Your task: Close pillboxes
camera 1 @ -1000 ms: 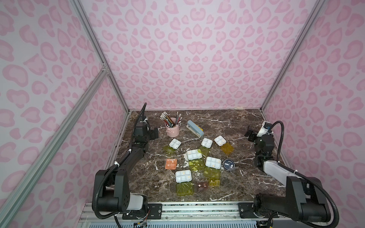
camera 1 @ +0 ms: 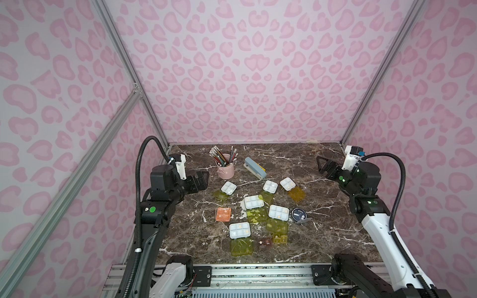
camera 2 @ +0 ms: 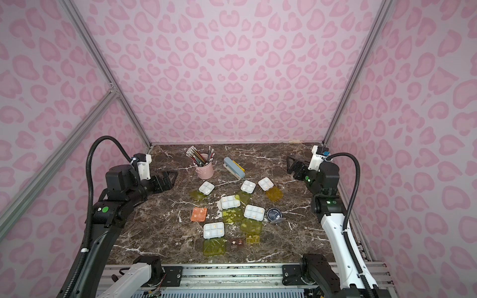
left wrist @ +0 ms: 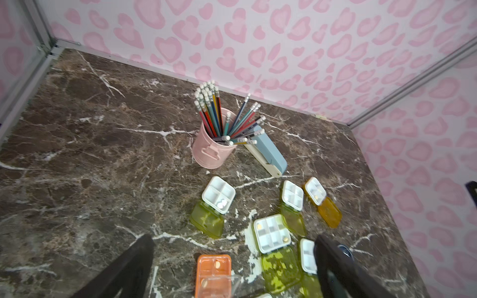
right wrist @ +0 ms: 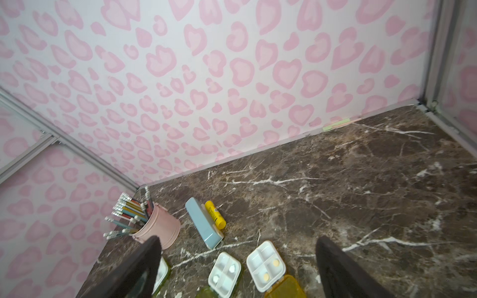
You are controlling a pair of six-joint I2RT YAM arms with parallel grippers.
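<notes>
Several white-trayed pillboxes with yellow-green or amber lids folded open lie mid-table: the large front one point(camera 1: 239, 229), a middle one point(camera 1: 253, 201), one at right point(camera 1: 278, 212), and smaller ones point(camera 1: 228, 188) and an amber-lidded one point(camera 1: 287, 183). An orange box point(camera 1: 223, 214), a dark round box point(camera 1: 298, 214) and small dark red and yellow pieces lie among them. My left gripper point(camera 1: 201, 181) is open above the table's left side, empty. My right gripper point(camera 1: 325, 165) is open above the right side, empty. Both are apart from the pillboxes.
A pink cup of pencils point(camera 1: 225, 170) and a blue-grey stapler point(camera 1: 255, 167), with a yellow item beside it, stand at the back. The back right of the table point(camera 1: 313, 156) is clear. Pink-patterned walls enclose three sides.
Both arms have risen and shifted, their elbows straightening toward the table's front; the left wrist has moved toward the front. The objects on the table look unchanged.
</notes>
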